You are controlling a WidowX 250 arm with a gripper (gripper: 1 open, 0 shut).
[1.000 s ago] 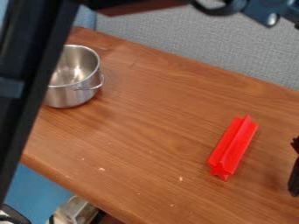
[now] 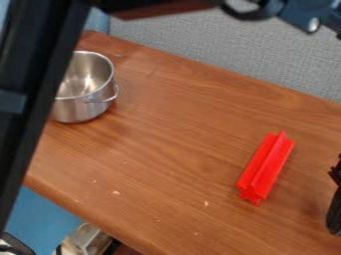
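Note:
A red, ridged oblong object (image 2: 265,166) lies on the wooden table (image 2: 167,139), right of centre. A steel pot (image 2: 83,95) with side handles stands at the table's left. Part of my black gripper (image 2: 334,194) shows at the right edge, to the right of the red object and apart from it; the view cuts it off, so whether it is open or shut is unclear.
A black frame (image 2: 27,90) crosses the left side of the view, and arm parts hang along the top. A grey padded panel (image 2: 226,45) stands behind the table. The middle of the table is clear, apart from small specks.
The sliver of gripper at the right edge has shifted very slightly. The red object and the pot have not moved.

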